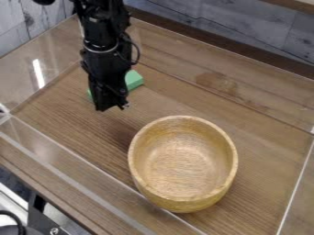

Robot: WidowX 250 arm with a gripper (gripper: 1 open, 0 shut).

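My black gripper (105, 98) reaches down from the top left, its fingertips low over the wooden table at the left-middle. A light green object (130, 81) lies behind it, partly hidden by the arm; its shape is unclear. A large tan round bowl (185, 165) stands at the lower right. The fingertips are small and dark, and I cannot make out anything held between them.
The table (233, 73) is otherwise clear at the back and right. Its left edge, with a dark gap and cables, runs along the lower left.
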